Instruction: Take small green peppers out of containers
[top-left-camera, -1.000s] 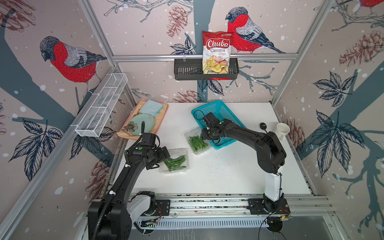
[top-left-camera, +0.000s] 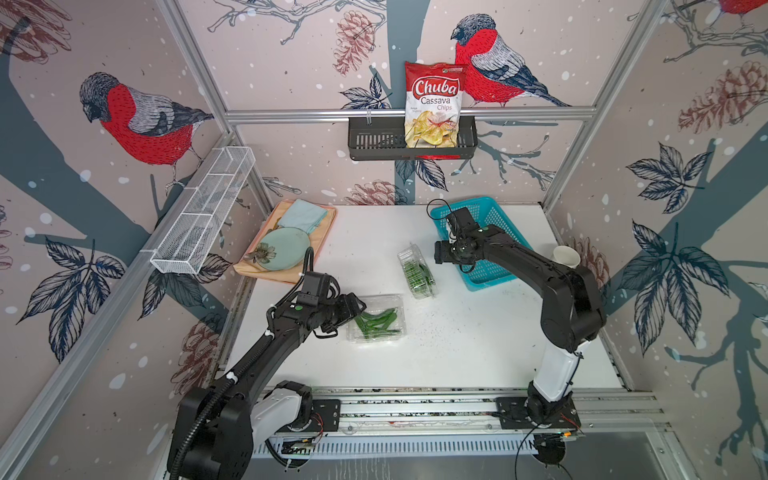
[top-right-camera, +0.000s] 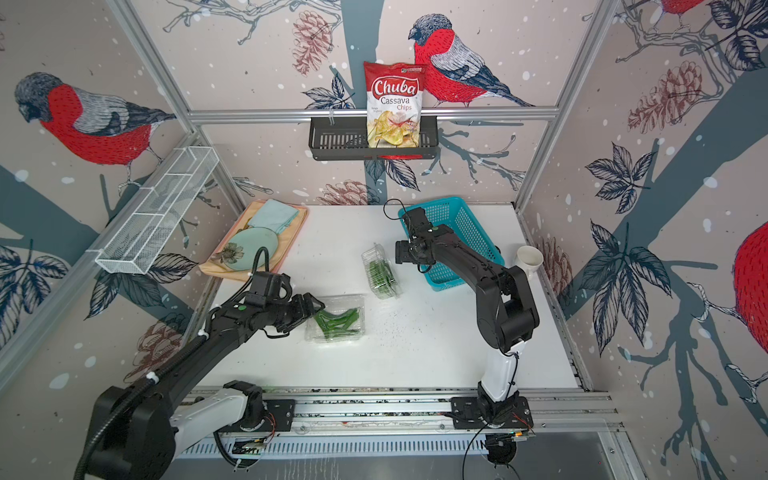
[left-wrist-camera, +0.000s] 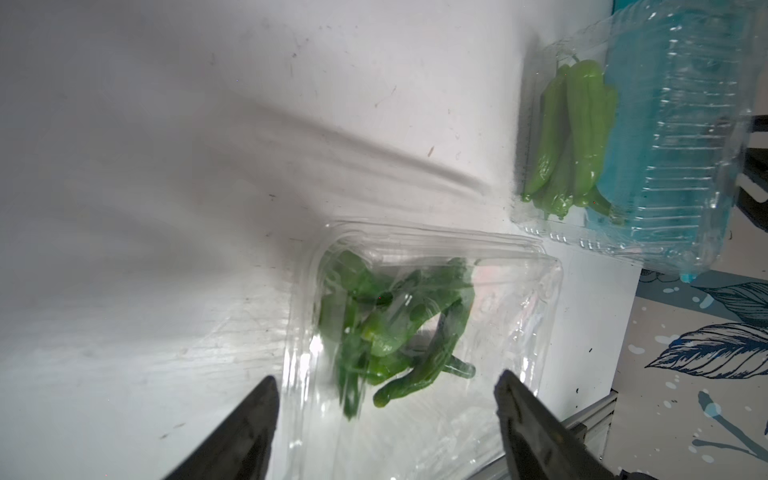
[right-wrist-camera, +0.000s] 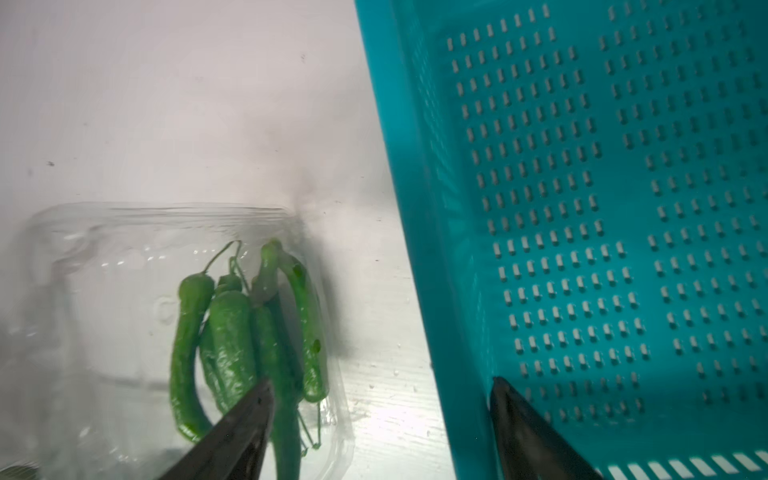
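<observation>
Green peppers (left-wrist-camera: 424, 328) lie in a clear plastic container (left-wrist-camera: 504, 320) at the table's left middle. At this container's left side, my left gripper (top-left-camera: 357, 308) stands open, its fingers (left-wrist-camera: 252, 424) wide apart; whether they touch the plastic I cannot tell. A second clear container (top-left-camera: 404, 257), holding more peppers (right-wrist-camera: 232, 344), looks tilted, between the first container and the turquoise basket (right-wrist-camera: 424, 200). My right gripper (top-left-camera: 438, 252) is open at the basket's left edge. In the right wrist view the basket's rim passes between its fingers, close to the right one.
The basket's visible floor is empty. A wooden board (top-left-camera: 322, 232) with a plate (top-left-camera: 284, 249) and cloth (top-left-camera: 304, 216) sits at the back left. A white cup (top-left-camera: 566, 256) stands at far right behind the right arm. The front table is clear.
The basket and both containers have moved right, and the second container now looks tilted. Both grippers have moved right too. The black spoon near the cup is now hidden.
</observation>
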